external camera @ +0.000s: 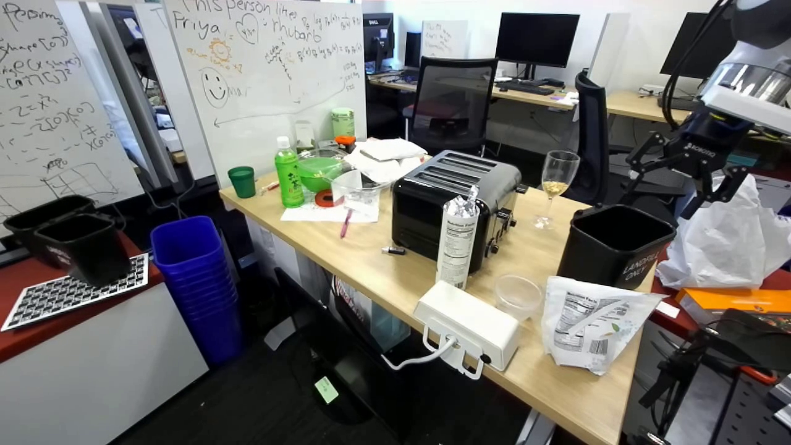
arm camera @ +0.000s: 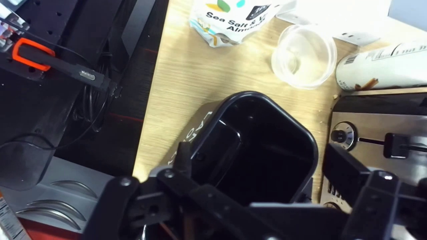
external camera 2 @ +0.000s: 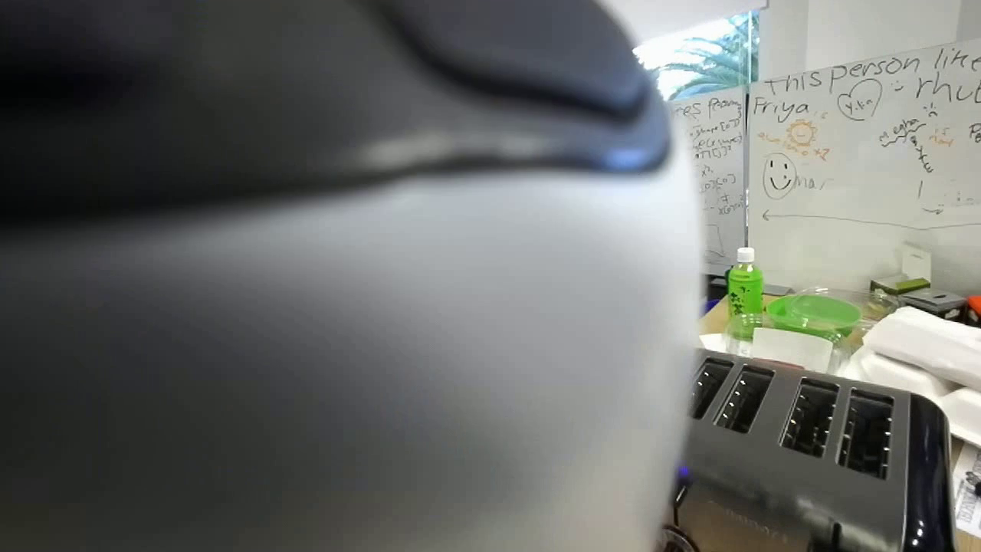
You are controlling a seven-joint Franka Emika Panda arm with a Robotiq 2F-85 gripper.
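Observation:
My gripper [external camera: 661,206] stands open above and behind the black bin, its fingers spread and nothing between them. The black bin [external camera: 593,256], marked "LANDFILL ONLY", is upright on the table near its right edge. From the wrist view I look down into the bin [arm camera: 256,160]; the part of its inside that shows looks empty, while my gripper's own linkage covers its near part. One finger [arm camera: 345,170] lies to the right of the bin's mouth in that view, the other [arm camera: 184,158] over its left rim. In exterior view 2 a large blurred arm part hides the gripper and bin.
A black toaster [external camera: 452,200] stands left of the bin, with a tall canister [external camera: 457,241] before it. A clear cup [external camera: 517,296], an almond bag [external camera: 597,326] and a white box [external camera: 467,322] lie in front. A wine glass [external camera: 557,178] stands behind.

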